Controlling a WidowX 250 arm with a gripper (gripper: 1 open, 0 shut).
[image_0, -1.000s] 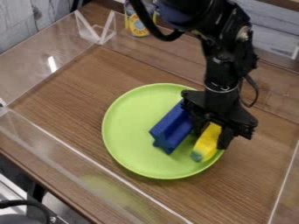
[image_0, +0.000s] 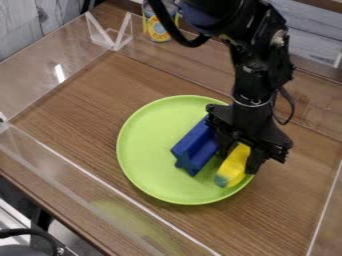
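Observation:
A green plate (image_0: 147, 150) rests on the wooden table. On it lie a blue block (image_0: 193, 148) and a yellow object (image_0: 233, 167) with a pale blue end, to the block's right. The black gripper (image_0: 247, 140) hangs over the right side of the plate, shut on the yellow object at its upper end. Its fingertips partly hide that object.
A can (image_0: 159, 30) stands at the back edge of the table. Clear plastic panels (image_0: 40, 75) edge the table at the left and front. The wood left of and behind the plate is bare.
The gripper and yellow object have hardly moved, at most shifting very slightly over the plate.

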